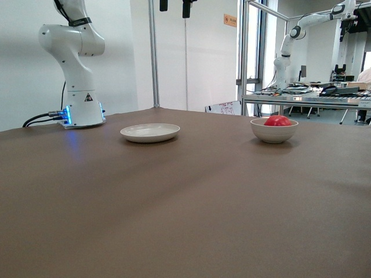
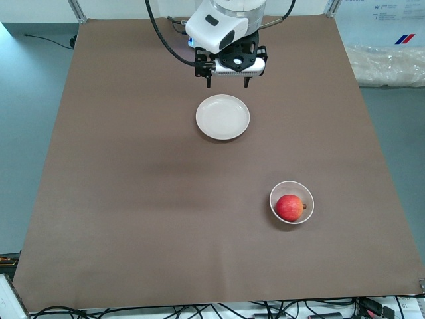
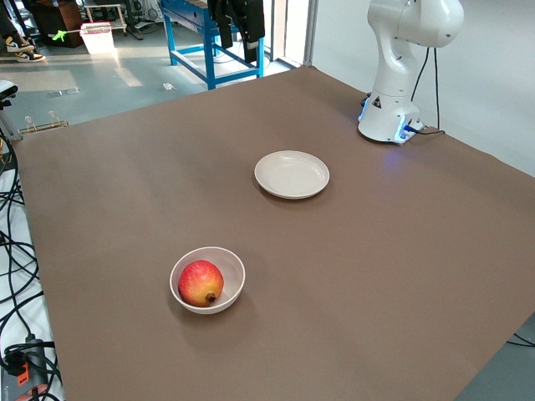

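Observation:
A red pomegranate [image 2: 289, 207] sits in a small white bowl [image 2: 305, 192] on the brown table, also seen in the top view and in the right view. A white plate [image 2: 222, 117] lies apart from it, farther toward the robot base. My gripper [image 2: 227, 82] hangs high above the table beyond the plate, its two black fingers apart with nothing visible between them; their tips also show at the upper edge of the top view.
The brown table top [image 2: 146, 212] is otherwise clear. The white arm's base [image 3: 386, 117] stands at its far edge. Cables [image 2: 73, 312] run along the near edge, off the table top.

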